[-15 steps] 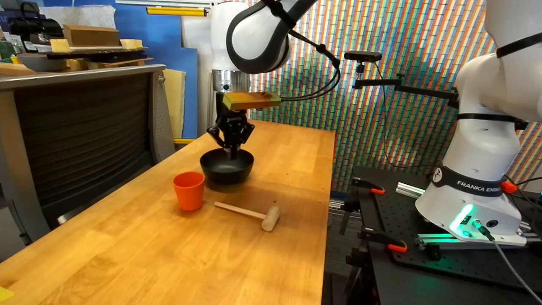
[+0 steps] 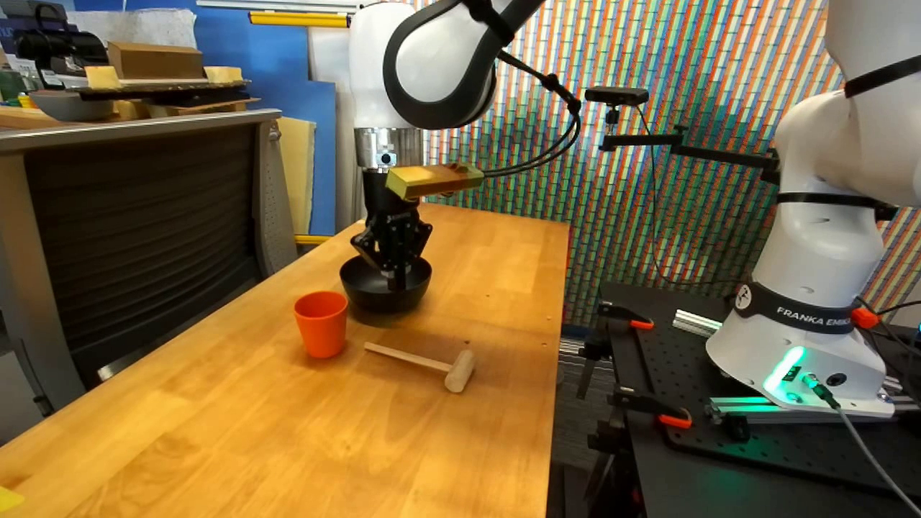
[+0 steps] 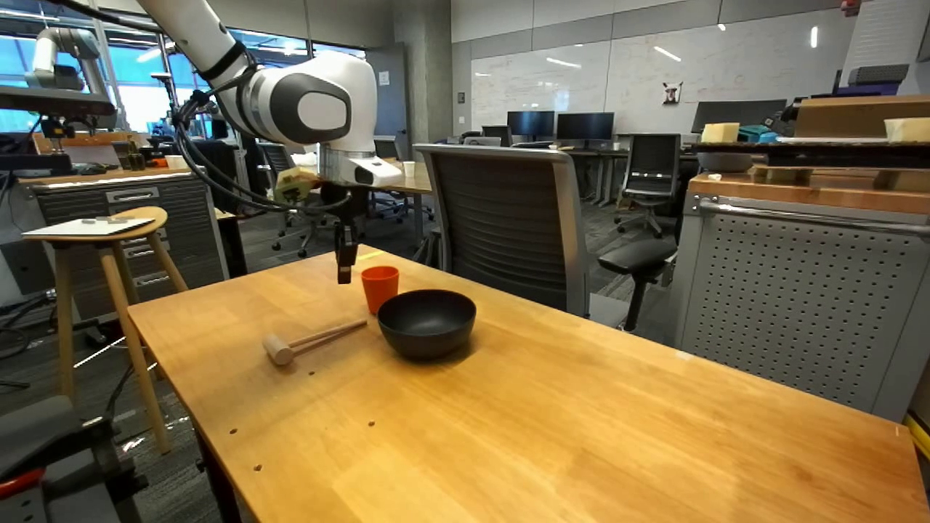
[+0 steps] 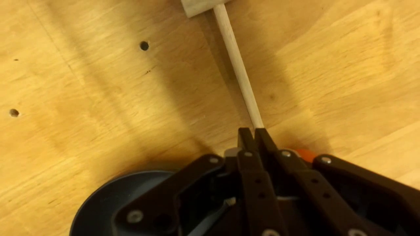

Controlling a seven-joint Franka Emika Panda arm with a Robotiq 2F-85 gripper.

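Note:
A wooden mallet [image 2: 423, 360] lies on the table, its head [image 3: 279, 349] toward one long edge and its handle pointing toward an orange cup [image 2: 321, 324]. The cup stands upright beside a black bowl [image 3: 427, 322]; no contents show inside the bowl in exterior view 2. My gripper [image 3: 345, 280] hangs above the tabletop, fingers down and shut. From the wrist, the gripper overlaps the end of the mallet's handle [image 4: 240, 70], which lies below. Nothing clear shows between the fingertips. The cup's rim [image 4: 306, 154] is mostly hidden behind the fingers.
A mesh-backed chair [image 3: 514, 226] stands against the far long edge of the wooden table [image 3: 567, 436]. Broad stretches of tabletop are bare. Small holes dot the surface. The robot's base [image 2: 794, 345] sits on a separate black bench.
My gripper has come lower and a little nearer to exterior view 1, now overlapping the bowl's front wall there. Mallet, cup and bowl have stayed put.

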